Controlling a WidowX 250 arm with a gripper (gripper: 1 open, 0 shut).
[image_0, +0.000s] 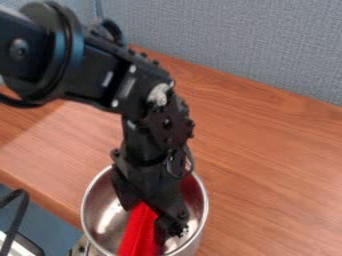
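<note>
A steel pot (191, 234) with a shiny inside sits at the bottom centre of the camera view, near the table's left edge. A red object (138, 232) lies inside it, now turned lengthwise toward the viewer. My black gripper (150, 207) reaches down into the pot over the red object, its fingers open; the gripper hides part of the object and the pot's back.
The wooden table (267, 140) is clear to the right and behind. A grey textured wall (241, 40) stands at the back. Dark cables and a bluish area lie beyond the table's edge at the lower left.
</note>
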